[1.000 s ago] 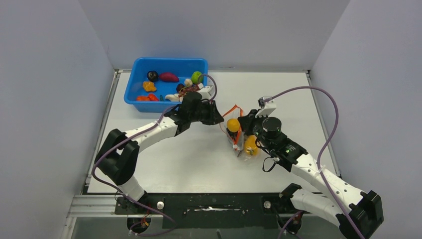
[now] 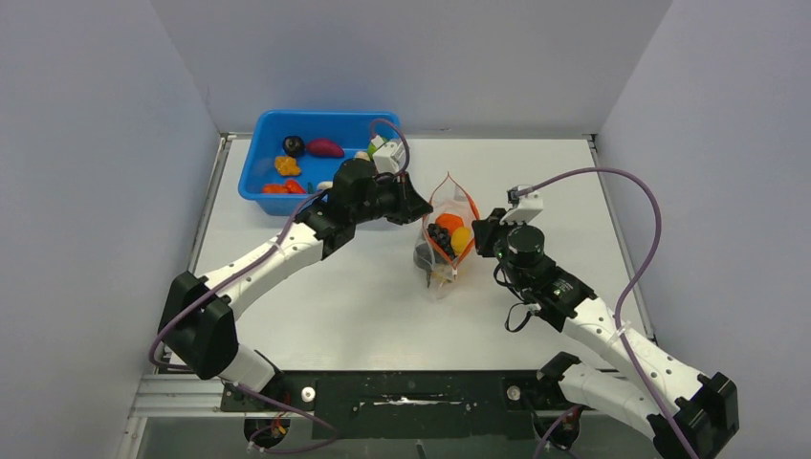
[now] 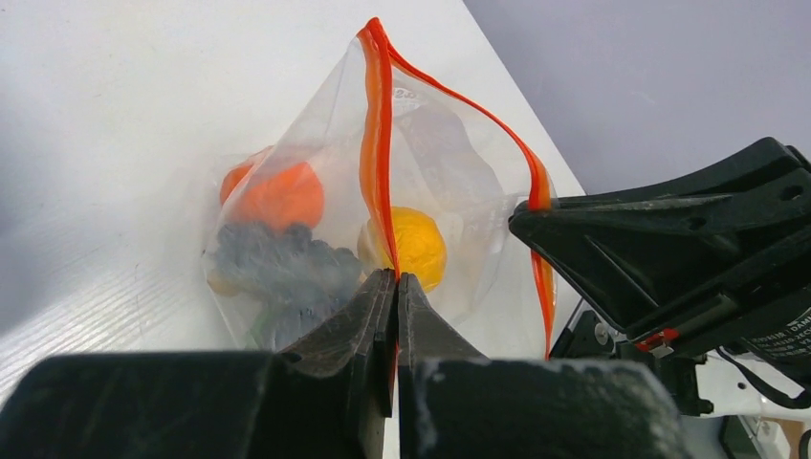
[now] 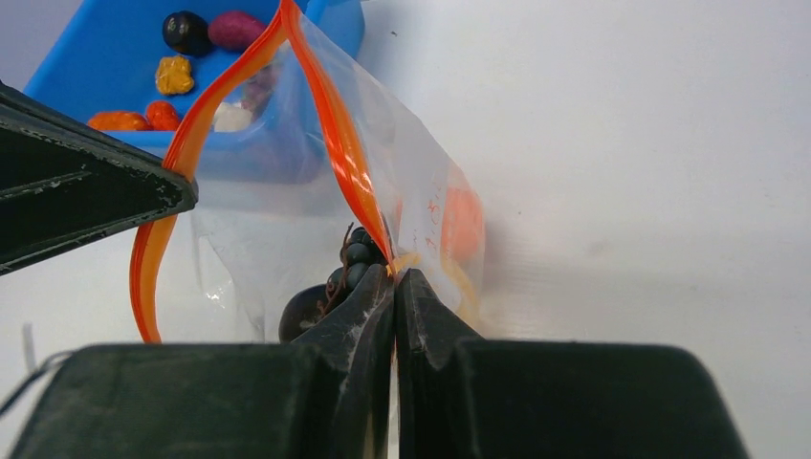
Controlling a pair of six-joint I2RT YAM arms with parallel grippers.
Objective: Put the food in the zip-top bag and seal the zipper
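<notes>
A clear zip top bag (image 2: 438, 273) with an orange-edged mouth hangs between my two grippers, its mouth spread open. Inside lie dark grapes (image 3: 287, 263), a yellow food piece (image 3: 421, 249), an orange one (image 3: 287, 196) and a dark round one (image 4: 301, 313). My left gripper is shut on one side of the bag's orange rim, which runs down between its fingers. On the opposite side, my right gripper is shut on the other stretch of rim. Film blurs some of the food.
A blue bin (image 2: 251, 172) with more play food stands at the back left, partly behind my left arm. White table (image 2: 545, 163) lies bare at the back right and along the front.
Over the last second my left gripper moved back and the bag's mouth spread wider. The food shifted left inside the bag. My right gripper moved slightly right.
</notes>
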